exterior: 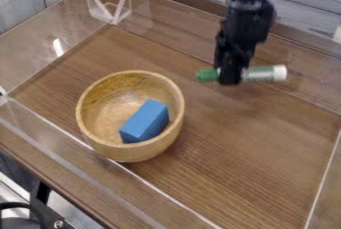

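My gripper [226,72] is at the upper right, motion-blurred, over a green and white cylinder [268,73] that appears raised and partly hidden behind it. The fingers look closed on the cylinder, though the blur makes the contact hard to see.
A wooden bowl [96,102] with a blue block [143,121] inside sits at the lower left. A small clear wire-like object [112,8] lies at the upper left. The front right of the wooden table [240,163] is clear.
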